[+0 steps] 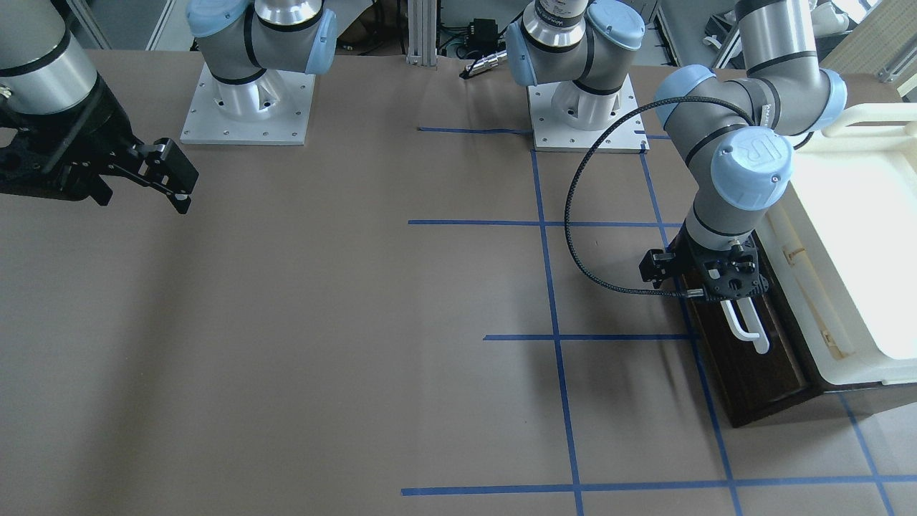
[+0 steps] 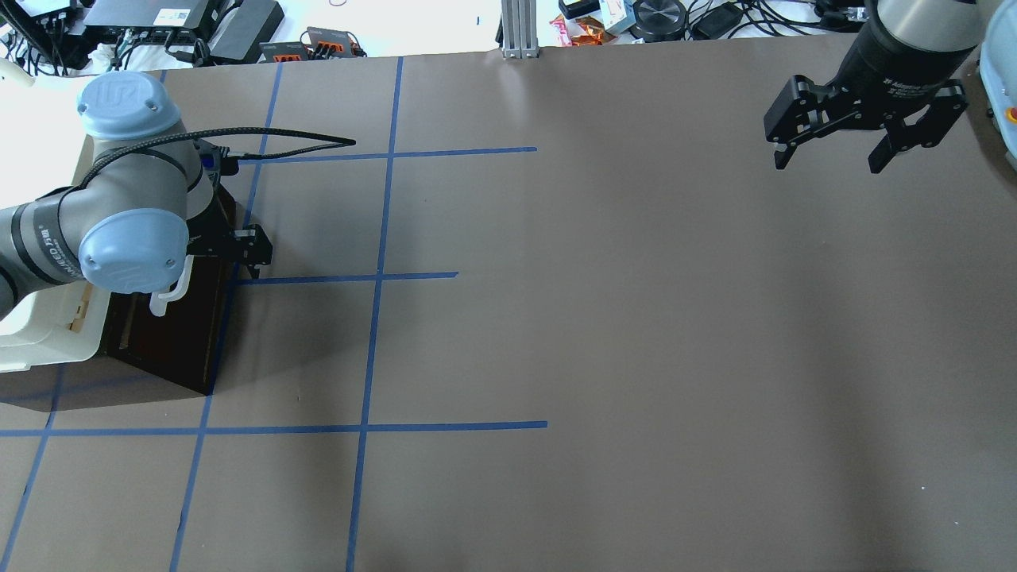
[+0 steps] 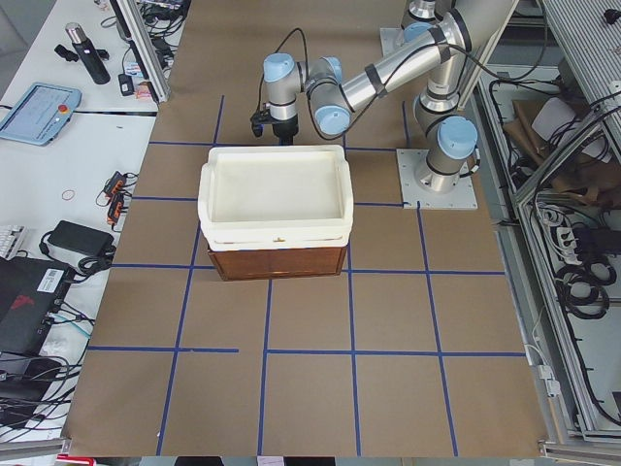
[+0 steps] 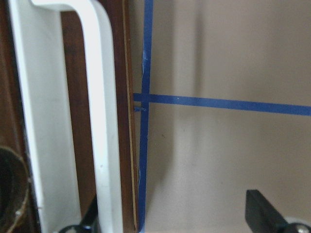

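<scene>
My gripper (image 1: 698, 274) is down at the side of a dark wooden box (image 1: 756, 378), over a white handle (image 1: 746, 331) on that face. In the left wrist view the handle (image 4: 103, 145) runs vertically at the left. One dark finger (image 4: 89, 224) is partly hidden behind the handle at the bottom, the other (image 4: 260, 216) stands apart at the lower right, over bare floor, so the fingers are open. A white plastic tray (image 3: 276, 194) sits on top of the box.
Other arms stand around: a black gripper (image 2: 863, 124) at the upper right in the top view, and arm bases (image 1: 567, 120) at the back. The taped floor in front of the box is clear.
</scene>
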